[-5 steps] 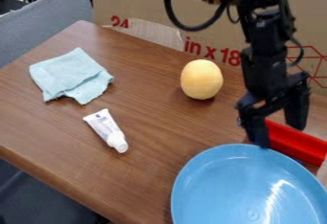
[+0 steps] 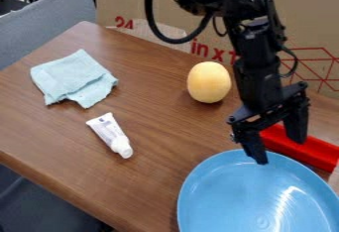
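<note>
The black gripper (image 2: 276, 143) hangs over the far edge of the blue plate (image 2: 255, 201), its fingers open and pointing down, just beside a long red object (image 2: 307, 151) that lies behind the plate at the right. The arm hides part of the red object. A yellow egg-shaped object (image 2: 209, 81) stands left of the arm. A white tube (image 2: 110, 135) lies left of the plate, and a folded light-blue cloth (image 2: 73, 77) lies at the back left.
A cardboard box (image 2: 139, 3) walls off the back of the wooden table (image 2: 133, 176). The table's middle and front left are bare except for the white tube. A grey surface lies past the left edge.
The gripper is now slightly further left than a second ago. The other objects are unmoved.
</note>
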